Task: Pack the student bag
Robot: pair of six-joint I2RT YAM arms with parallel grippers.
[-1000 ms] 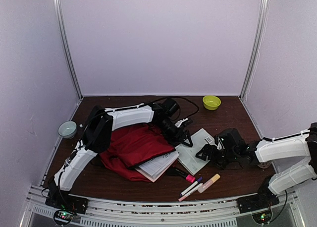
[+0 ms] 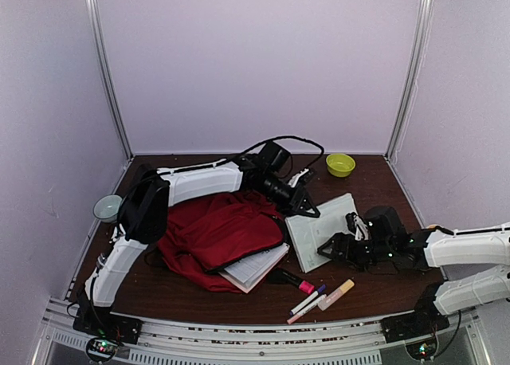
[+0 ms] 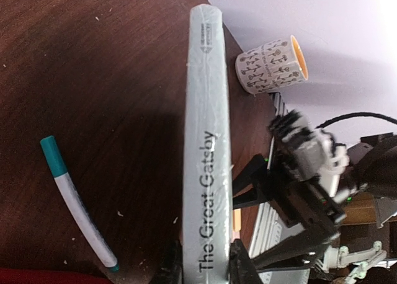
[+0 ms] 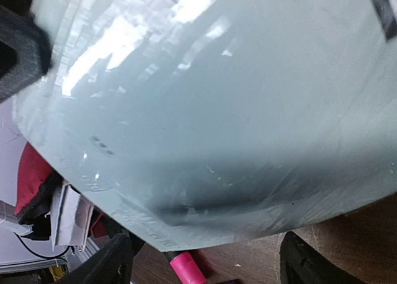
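The white Great Gatsby book (image 2: 319, 225) is tilted up at the right of the bag. Its spine (image 3: 206, 147) faces the left wrist camera. My left gripper is shut on the book at the spine side. Close by the book's front right part, my right gripper (image 2: 339, 244) is open, its fingers (image 4: 108, 262) spread below the cover. The red bag (image 2: 203, 233) lies at the left, with a planner (image 2: 253, 269) at its opening. A teal-capped marker (image 3: 80, 209) rests on the table.
A black-and-pink item (image 2: 305, 286), thin pens (image 2: 304, 303) and an orange-capped highlighter (image 2: 335, 295) lie near the front edge. The yellow-green bowl (image 2: 340, 165) stands at the back right, the pale bowl (image 2: 107, 209) far left. A patterned mug (image 3: 268, 67) stands near the wall.
The left fingers have raised the book, turning it steeper. The right gripper has shifted slightly right.
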